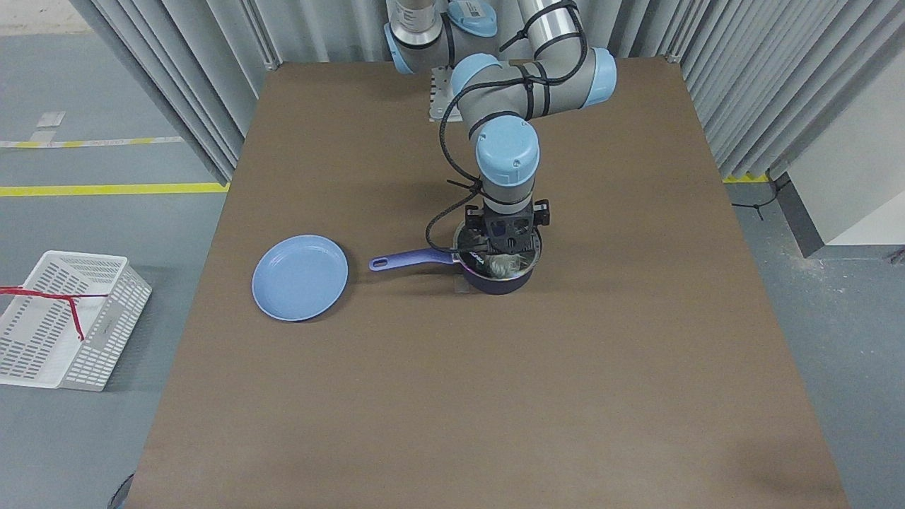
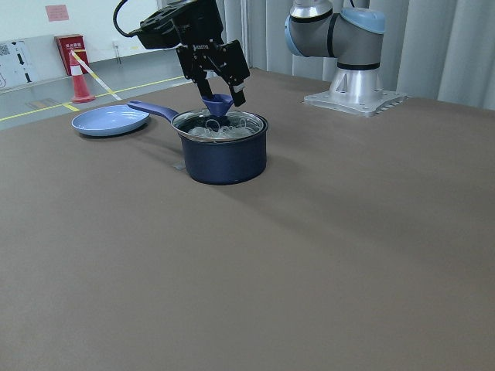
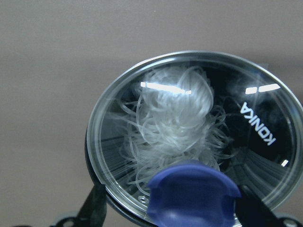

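A dark blue saucepan point(image 2: 222, 165) with a purple handle point(image 1: 405, 259) stands on the brown table point(image 1: 551, 382), covered by a glass lid point(image 3: 118, 127) with pale stringy contents visible below it. My gripper point(image 2: 222, 92) is just over the lid, fingers either side of its blue knob point(image 3: 191, 198). In the wrist view the left finger stands apart from the knob, while the right one is beside it, so the fingers are open; whether the right one touches is unclear.
A light blue plate point(image 1: 299, 277) lies left of the pan. A white basket point(image 1: 102, 348) stands on the floor beyond the table's left edge. The table's front and right are clear.
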